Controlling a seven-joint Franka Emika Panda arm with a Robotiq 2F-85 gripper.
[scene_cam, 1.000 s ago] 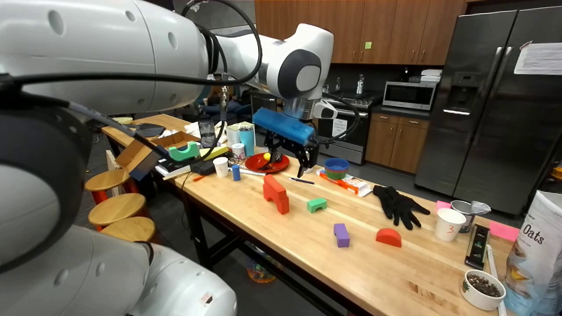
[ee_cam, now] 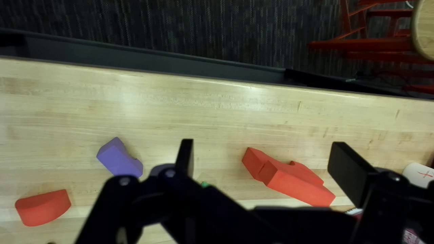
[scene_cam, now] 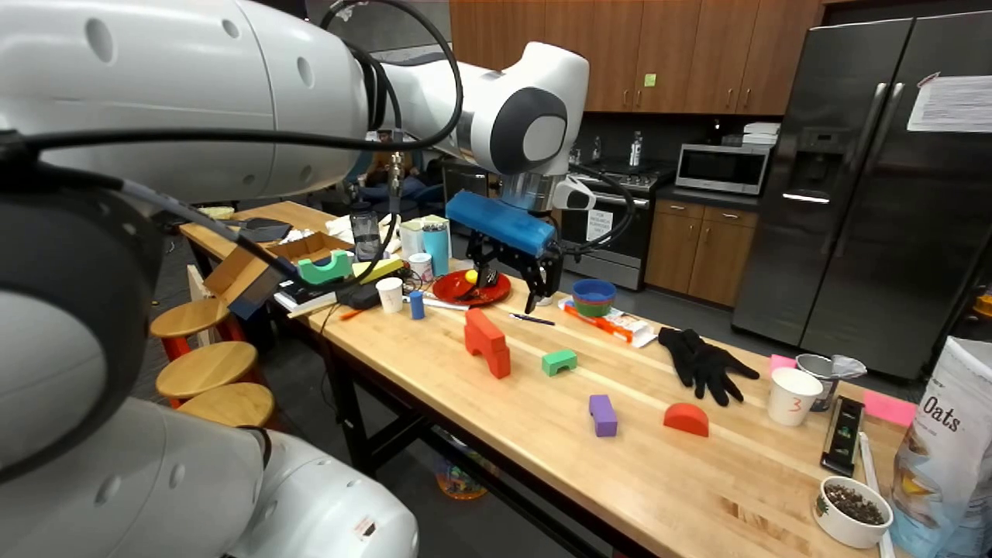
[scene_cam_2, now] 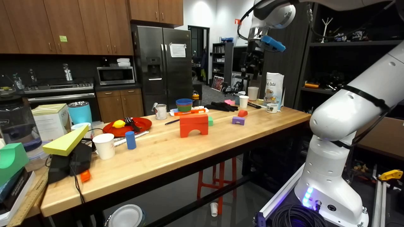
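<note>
High above the wooden table, my gripper is open, its two black fingers wide apart and nothing held. Below it in the wrist view lies the red arch block, which stands upright on the table in exterior view 2. A purple arch block and a red half-round block sit to the left in the wrist view. The small green arch block is mostly hidden behind the gripper from the wrist. A blue cylinder stands upright near a white paper cup.
A red plate holds a yellow lemon and a dark utensil. Stacked bowls, black gloves, a numbered cup and an oats bag line the far side and right end. The near table edge has a small orange piece and a yellow board on a black device at its left end in exterior view 2.
</note>
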